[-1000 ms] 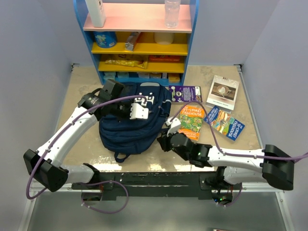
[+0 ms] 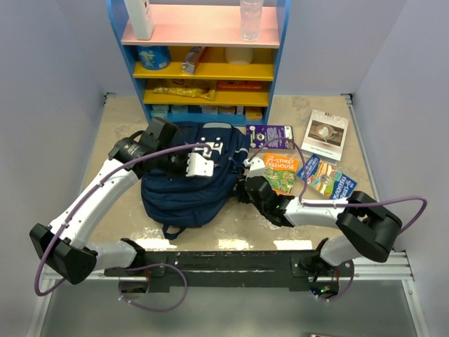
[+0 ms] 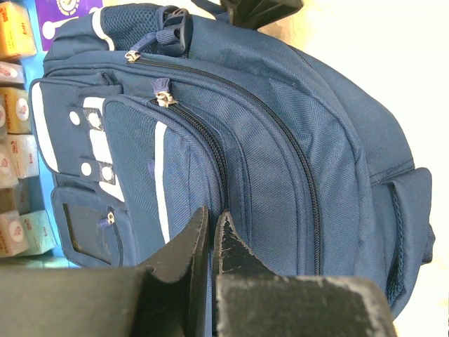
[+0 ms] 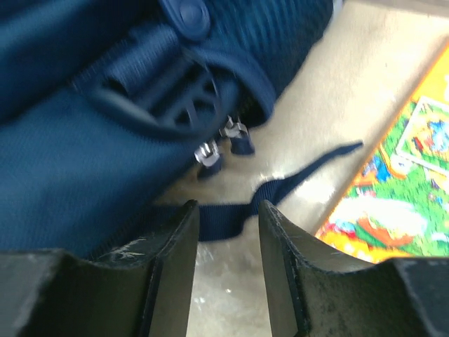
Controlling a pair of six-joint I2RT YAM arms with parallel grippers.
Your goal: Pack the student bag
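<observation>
A navy backpack [image 2: 189, 200] lies on the table below the shelf, its main zipper [image 3: 280, 123] closed as far as it shows in the left wrist view. My left gripper is shut on a fold of the bag's fabric beside the front pocket zipper. At the bag's right edge my right gripper stands open. Past its fingertips, in the right wrist view, are two zipper pulls [image 4: 208, 156] hanging from the bag's edge, apart from the fingers. A dark blue strap [image 4: 280, 186] crosses the table just beyond the fingertips.
An orange and green book [image 2: 280, 172], a blue book [image 2: 327, 177], a white book [image 2: 325, 133] and a purple book [image 2: 269, 136] lie right of the bag. The shelf [image 2: 203, 70] behind holds bottles and snacks. Bare table [image 2: 287, 235] shows at the front right.
The right gripper has moved up along the bag's right edge, its arm swinging inward. The bag has shifted slightly left with the left gripper, which remains shut on it.
</observation>
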